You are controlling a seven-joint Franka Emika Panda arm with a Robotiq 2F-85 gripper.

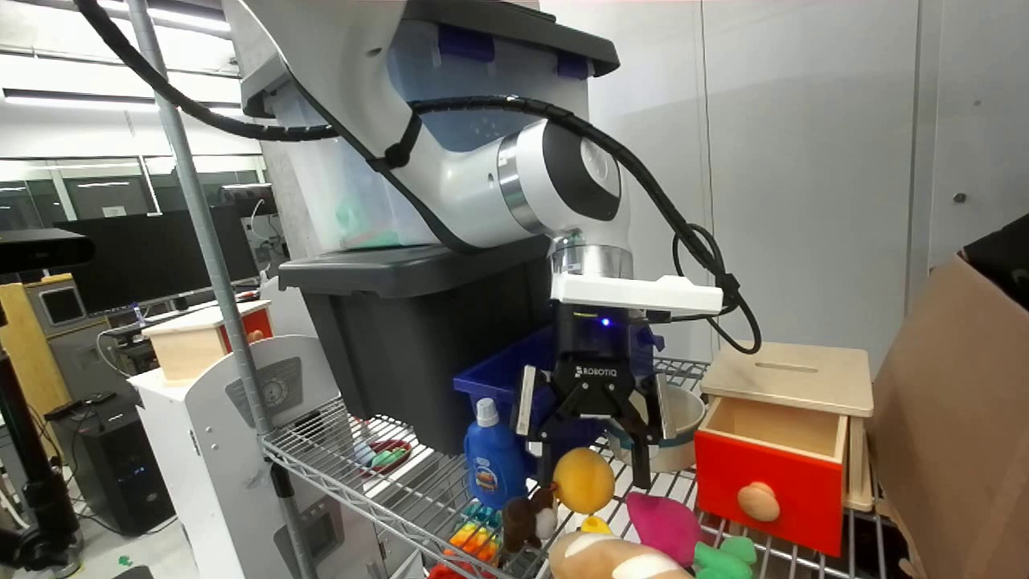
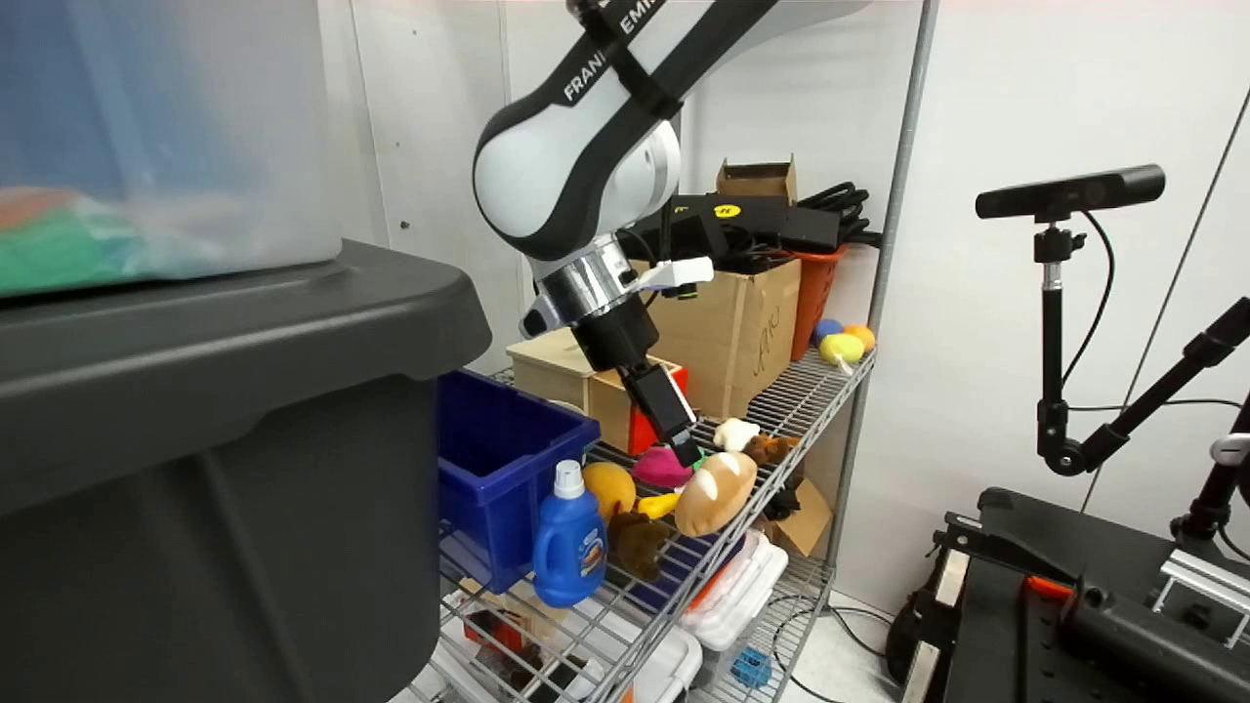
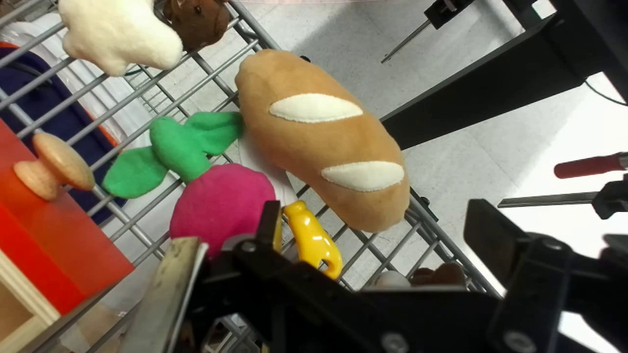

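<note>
My gripper hangs fingers-down over the wire shelf. In the wrist view its two fingers stand wide apart with nothing held between them; one finger pad shows at right. Ahead of the fingers lies a plush bread loaf, tan with cream slashes. Left of it is a pink plush beet with green leaves, near the left finger. A glossy yellow toy rests between loaf and gripper. An orange ball and a brown plush sit nearer the blue detergent bottle.
A wooden box with its red drawer pulled out stands at right. Behind the gripper are a dark blue bin and a pale round container. A large grey tote fills the left. A white plush lies beyond the beet.
</note>
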